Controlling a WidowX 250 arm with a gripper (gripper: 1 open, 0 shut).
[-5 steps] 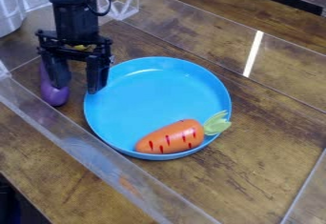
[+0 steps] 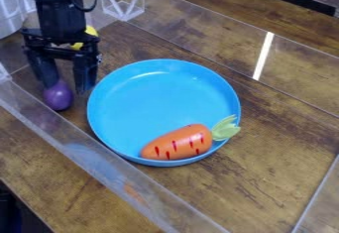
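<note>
My black gripper (image 2: 63, 70) hangs at the upper left, its fingers open, fingers pointing down over a purple toy (image 2: 58, 96) that lies on the wooden table, left of a blue plate (image 2: 162, 88). An orange toy carrot (image 2: 179, 141) with a pale green top lies in the lower right part of the plate. A yellow object (image 2: 89, 32) is partly hidden behind the gripper.
Clear plastic walls run along the lower left and upper left edges and at the lower right. The wooden table (image 2: 265, 108) is bare to the right of the plate.
My gripper has moved left, away from the plate's rim, to over the purple toy. The carrot and plate look unchanged.
</note>
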